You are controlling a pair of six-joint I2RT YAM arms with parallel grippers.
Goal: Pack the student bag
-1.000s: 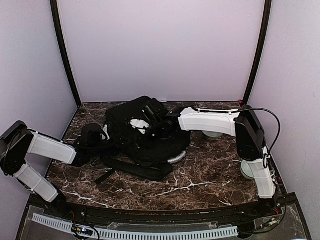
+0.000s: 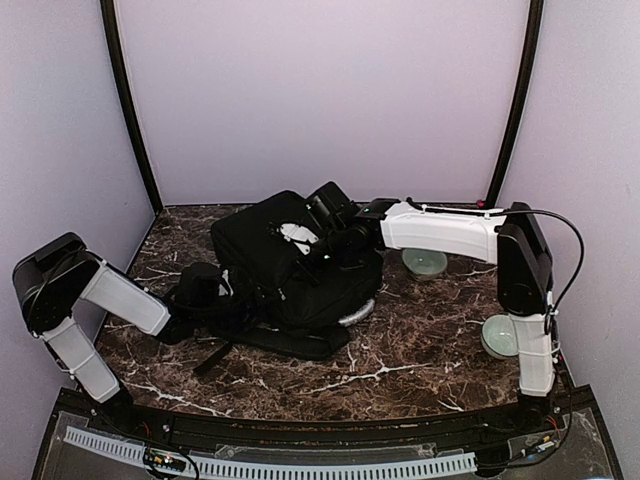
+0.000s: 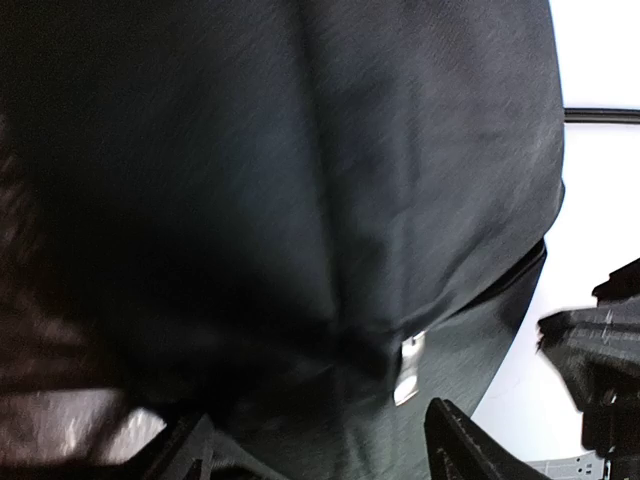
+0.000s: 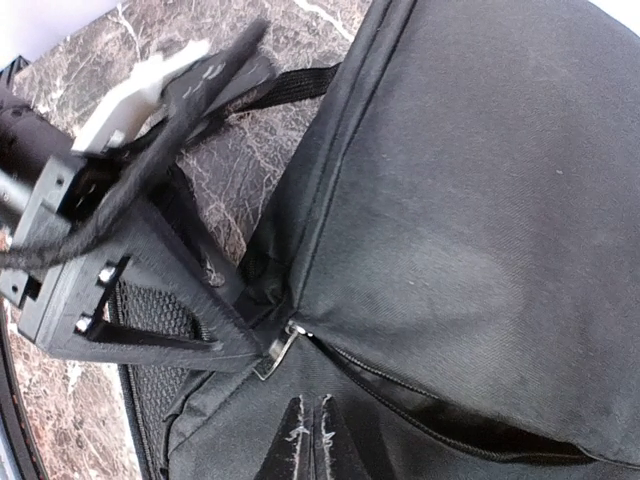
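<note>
The black bag [image 2: 290,225] lies on the marbled table, its zipper [image 4: 440,432] partly undone, with a dark gap along the seam. A silver zipper pull [image 4: 278,354] sits at the left end of that gap. My left gripper is open low at the bag's left side; the pull shows ahead of its fingers, and in the right wrist view one fingertip is close beside it. Whether they touch I cannot tell. Over the bag, my right gripper is shut, with nothing visible between its fingertips.
A black strap [image 2: 285,342] lies in front of the bag. Two pale bowls stand to the right, one farther back [image 2: 425,262] and one nearer [image 2: 499,336]. A whitish object [image 2: 357,313] pokes out by the bag's right edge. The front right of the table is clear.
My right arm has moved to the right over the bag. The left arm has shifted a little to the right, and the strap in front has slid slightly rightward.
</note>
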